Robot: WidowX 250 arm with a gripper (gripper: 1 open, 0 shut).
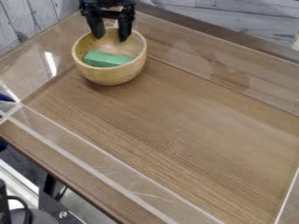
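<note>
A round pale wooden bowl (112, 72) sits on the wooden table (187, 149) at the upper left, with a green block (107, 59) lying inside it. My dark gripper (110, 31) hangs over the back of the bowl, its fingers pointing down, open. Whether anything small lies between the fingertips is too small to tell.
Most of the table to the right and in front of the bowl is bare. A pale plank wall (233, 17) runs along the back. Dark hardware and cables show at the lower left, beyond the table's edge.
</note>
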